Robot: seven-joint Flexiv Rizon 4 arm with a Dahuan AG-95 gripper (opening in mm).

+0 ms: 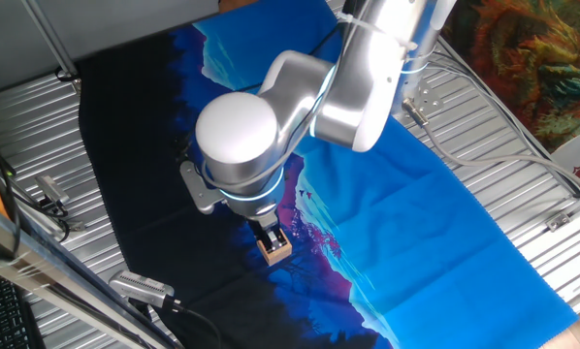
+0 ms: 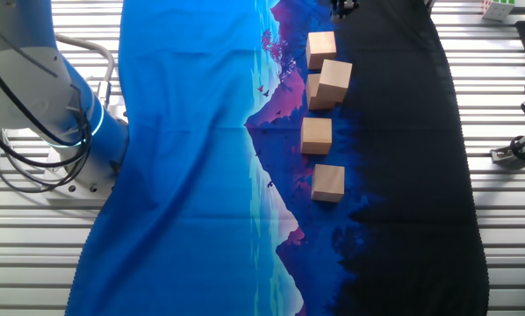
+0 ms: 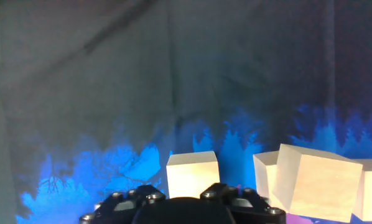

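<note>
A pale wooden cube [image 1: 274, 253] lies on the printed cloth, just under my gripper [image 1: 272, 236] in the first exterior view. The wrist view shows that cube [image 3: 193, 176] beyond my gripper, whose dark fingers [image 3: 150, 195] stand apart with nothing gripped. In the second exterior view the end cube [image 2: 320, 49] sits beside a stack, where a tilted-looking upper cube [image 2: 335, 79] rests on a lower cube [image 2: 315, 93]. A single cube [image 2: 316, 136] and another single cube [image 2: 328, 183] lie in line past the stack. My gripper [image 2: 344, 7] is partly cut off there.
The blue and black cloth [image 2: 192, 167] has wide bare areas on both sides of the cubes. A grey device with a cable [image 1: 142, 287] stands at the cloth's edge. A metal frame runs along the left in the first exterior view.
</note>
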